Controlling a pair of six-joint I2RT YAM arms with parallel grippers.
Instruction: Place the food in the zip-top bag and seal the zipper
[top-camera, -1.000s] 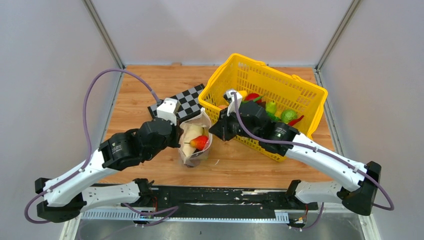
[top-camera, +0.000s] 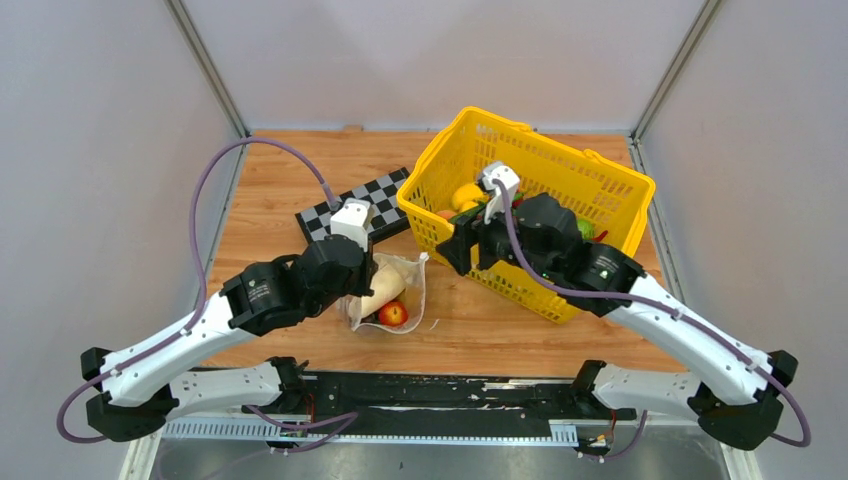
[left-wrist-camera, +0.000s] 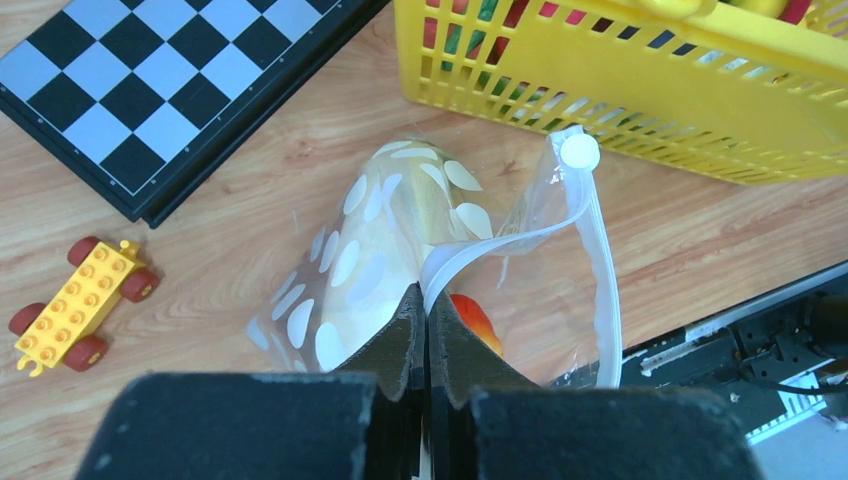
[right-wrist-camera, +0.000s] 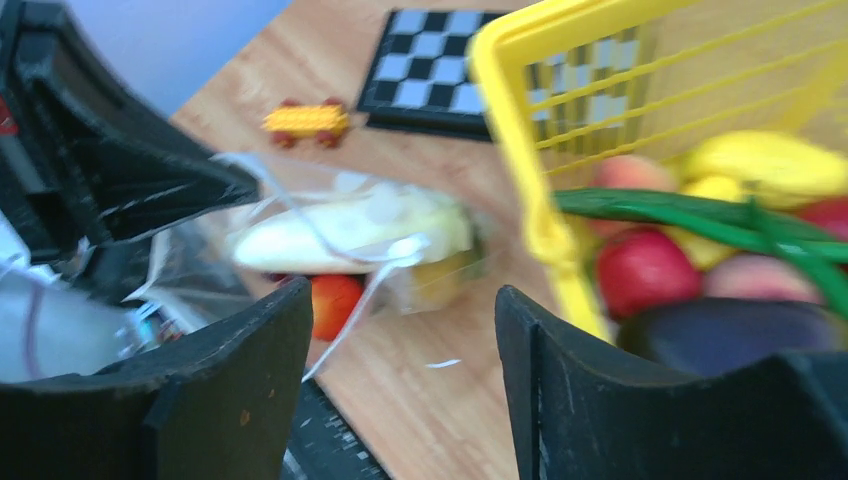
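Observation:
The clear zip top bag (left-wrist-camera: 604, 270) with white dots lies on the table, its mouth agape. A pale long food item (top-camera: 384, 288) and a red-orange fruit (top-camera: 393, 313) are inside it. At the bag's near-left rim, my left gripper is shut on the zipper strip. The white slider (left-wrist-camera: 580, 152) sits at the opposite corner of the mouth. My right gripper is open, its fingers apart and empty, right of the bag by the basket's left wall. Its arm partly hides the basket's contents from above.
A yellow basket (top-camera: 560, 160) with several fruits and vegetables stands at the back right. Behind the bag lies a checkered board (left-wrist-camera: 165, 75); left of it is a small toy car (left-wrist-camera: 80, 305). Bare table (top-camera: 470, 335) shows in front of the basket.
My right gripper has moved from beside the bag's mouth rightward towards the basket and opened. The bag's right rim has shifted and its mouth looks different. My left gripper has shifted slightly right.

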